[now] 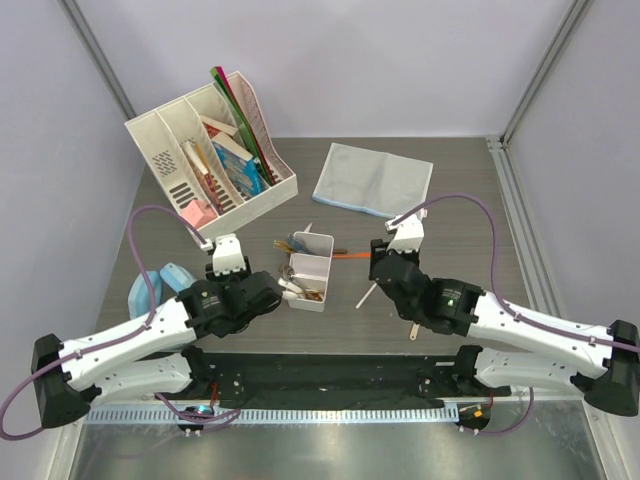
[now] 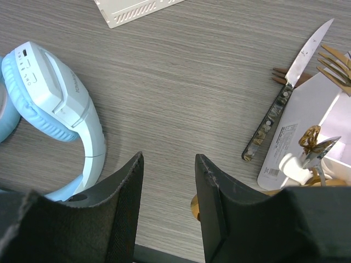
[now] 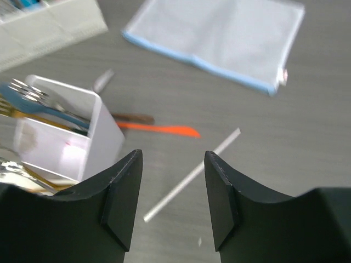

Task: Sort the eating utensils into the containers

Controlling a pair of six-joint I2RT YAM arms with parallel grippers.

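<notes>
A small white box [image 1: 310, 264] in the middle holds forks, spoons and other utensils. My left gripper hangs left of it, fingers part open over bare table, with a gold spoon partly hidden behind it. A knife [image 2: 269, 121] lies left of the box. My right gripper is open over the table right of the box, a thin white stick visible between its fingers. An orange utensil [image 3: 174, 130] and a brown handle [image 3: 134, 117] lie beside the box; a thin white stick [image 3: 176, 189] lies below them. The right wrist view is blurred.
A large compartmented organizer [image 1: 170, 140] with books and stationery stands at back left. A grey-blue cloth [image 1: 372, 180] lies at back right. Light-blue headphones [image 2: 89, 134] lie at left. Table at far right is clear.
</notes>
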